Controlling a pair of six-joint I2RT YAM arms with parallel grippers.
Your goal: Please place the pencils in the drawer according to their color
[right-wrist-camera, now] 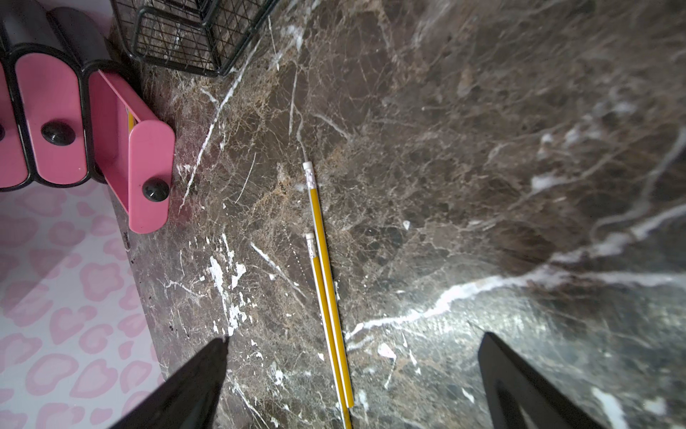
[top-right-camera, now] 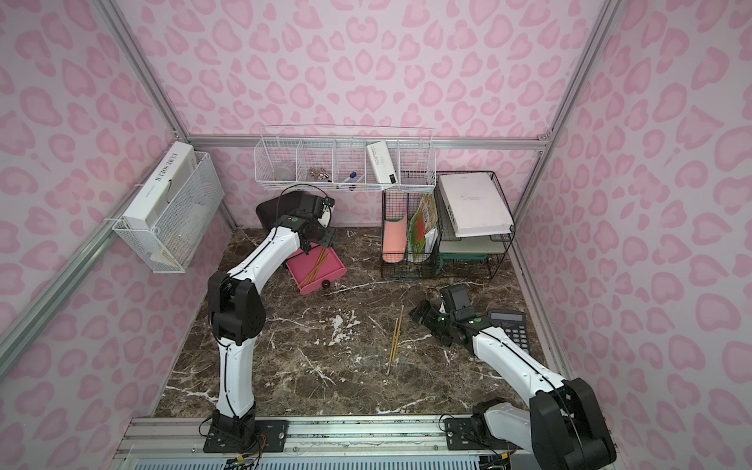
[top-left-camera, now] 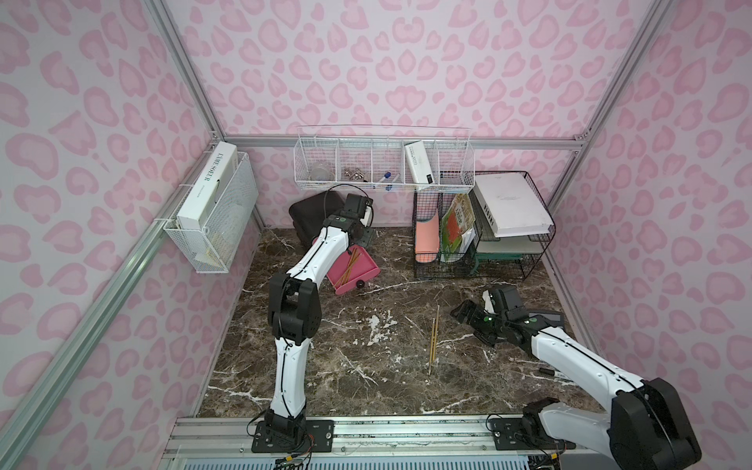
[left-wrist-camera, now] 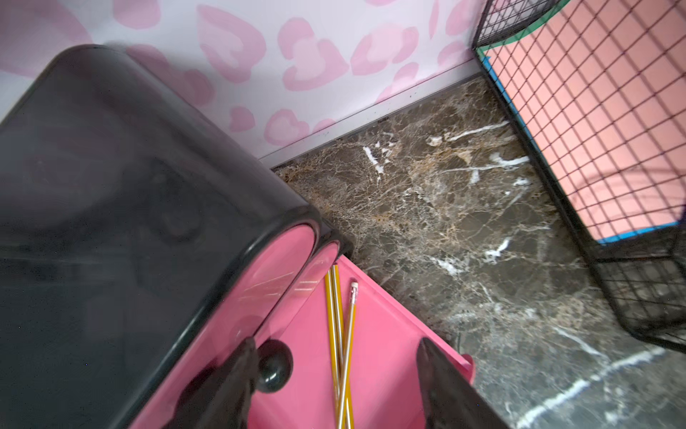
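Inside the pulled-out pink drawer (left-wrist-camera: pixel 386 336) lie several yellow pencils (left-wrist-camera: pixel 347 350), one crossing over the others, its eraser end towards the cabinet. My left gripper is above the drawer with its fingers wide apart and nothing between them. The black cabinet (left-wrist-camera: pixel 164 178) holding the drawer fills the left of the left wrist view. Two more yellow pencils (right-wrist-camera: pixel 330 307) lie side by side on the marble tabletop, their eraser ends offset. Over the table near them, my right gripper stands open and empty; in the top left view it is to the right of these pencils.
A black wire rack (top-left-camera: pixel 445 266) with folders and a white box stands at the back right. White wire baskets hang on the back (top-left-camera: pixel 384 160) and left (top-left-camera: pixel 215 227) walls. A calculator (top-right-camera: pixel 509 325) lies at the right. The table's front left is clear.
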